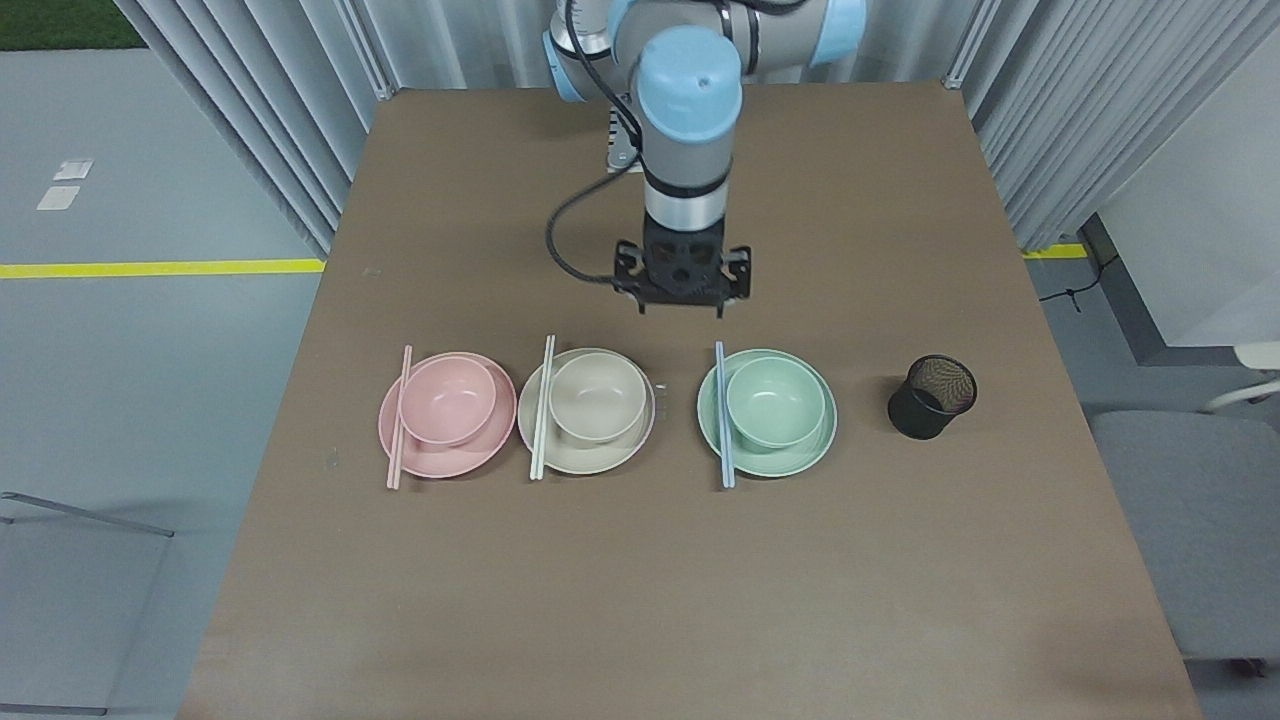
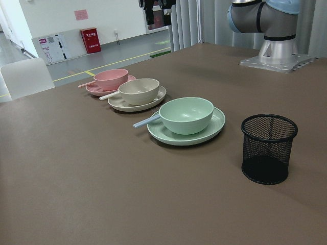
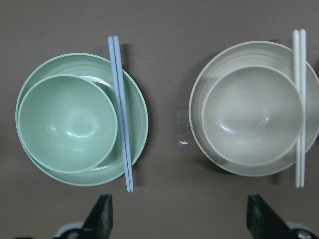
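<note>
My gripper (image 1: 681, 306) hangs over the table behind the place settings, fingers wide apart with nothing between them. Three settings stand in a row, each a bowl on a plate with chopsticks along one side: pink bowl (image 1: 446, 396), cream bowl (image 1: 597, 396) (image 3: 251, 114), green bowl (image 1: 774, 398) (image 3: 67, 122). The pink chopsticks (image 1: 397, 438), cream chopsticks (image 1: 540, 432) and blue chopsticks (image 1: 725, 444) (image 3: 122, 117) rest on their plates' edges. The wrist view looks down on the green and cream settings.
A black mesh cup (image 1: 931, 396) (image 2: 265, 153) stands to the right of the green setting in the front view. The brown table (image 1: 672, 600) is otherwise clear in front of and behind the row.
</note>
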